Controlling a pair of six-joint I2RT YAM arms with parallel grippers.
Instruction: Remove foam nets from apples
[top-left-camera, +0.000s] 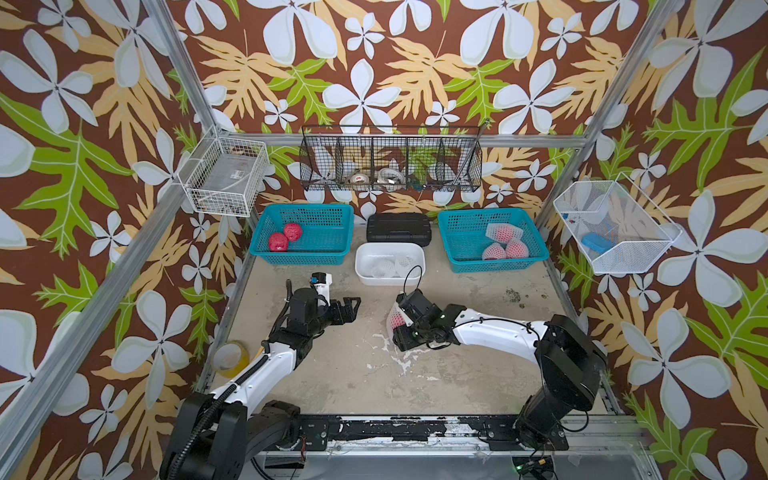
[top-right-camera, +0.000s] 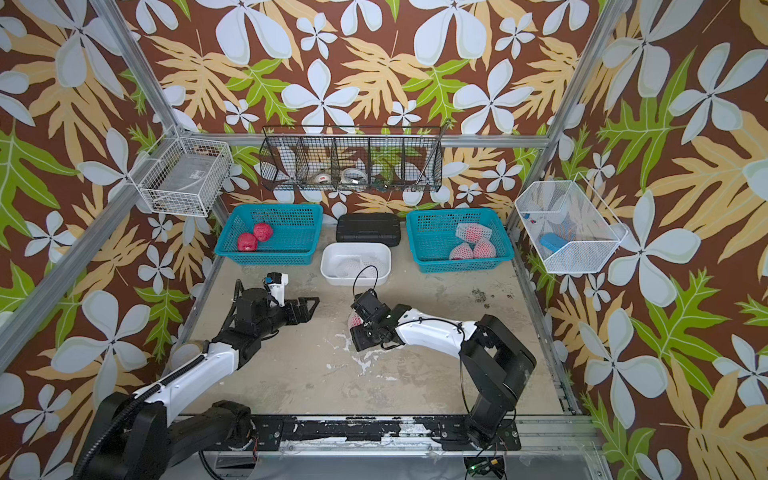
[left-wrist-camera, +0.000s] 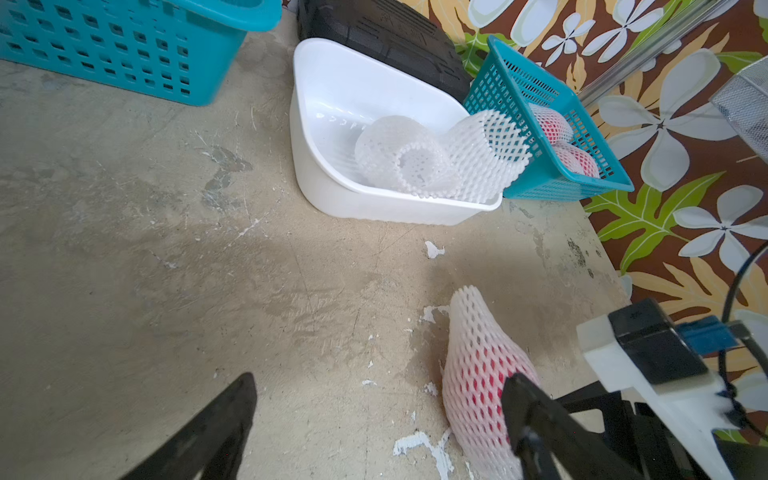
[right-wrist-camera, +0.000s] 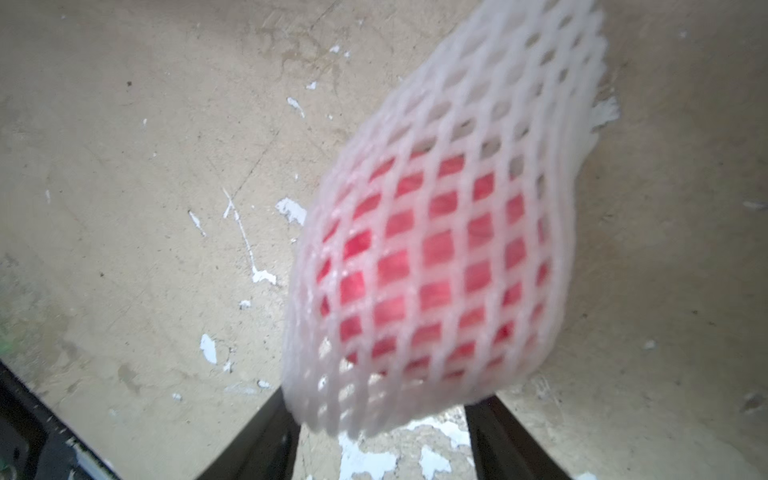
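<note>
A red apple in a white foam net (right-wrist-camera: 432, 272) lies on the worktop, the net's narrow end pointing away and its wide end toward my right gripper. The right fingers stand apart, one at each side of the wide rim, and no firm grip shows. From the top left, the right gripper partly covers this netted apple (top-left-camera: 394, 320). My left gripper is open and empty, left of the apple; its right finger (left-wrist-camera: 524, 408) overlaps the apple only in the left wrist view. Two bare red apples (top-left-camera: 277, 241) sit in the left teal basket (top-left-camera: 332, 257).
Several netted apples (top-left-camera: 494, 251) lie in the right teal basket (top-left-camera: 460, 262). Between the baskets, a white tub (left-wrist-camera: 320, 172) holds empty foam nets (left-wrist-camera: 488, 156), with a black case (top-left-camera: 398, 228) behind it. The front worktop is clear.
</note>
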